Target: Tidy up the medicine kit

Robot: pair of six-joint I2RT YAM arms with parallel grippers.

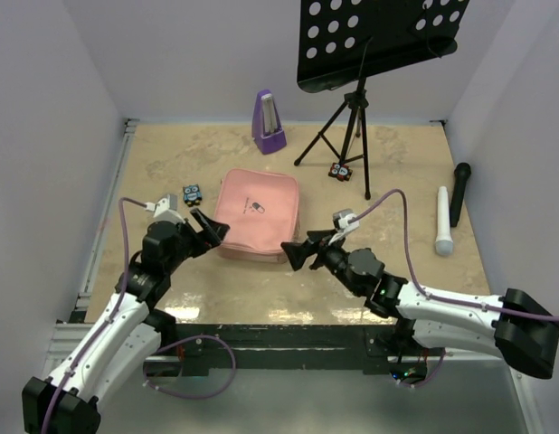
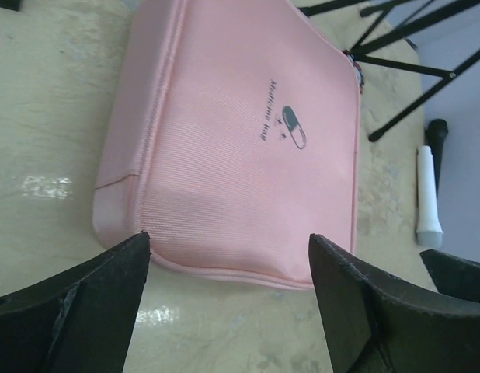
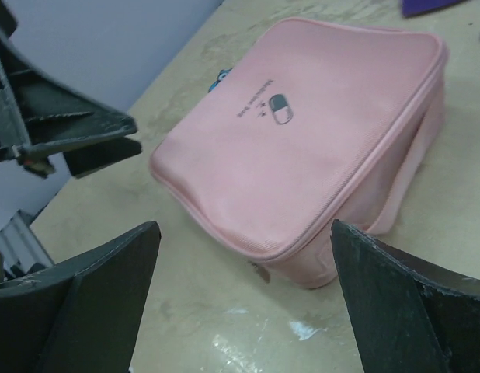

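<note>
The pink medicine kit (image 1: 257, 208) lies closed near the middle of the table, its lid with a pill emblem facing up (image 2: 248, 140) (image 3: 302, 116). My left gripper (image 1: 209, 231) hangs at the kit's left front corner; in the left wrist view its fingers are apart in front of the kit with nothing between them. My right gripper (image 1: 298, 249) is at the kit's right front corner, open and empty, as the right wrist view also shows.
A black music stand (image 1: 361, 117) stands behind at right, a purple metronome (image 1: 268, 127) at the back. White (image 1: 443, 221) and black (image 1: 459, 190) microphones lie at the right. The front strip of table is clear.
</note>
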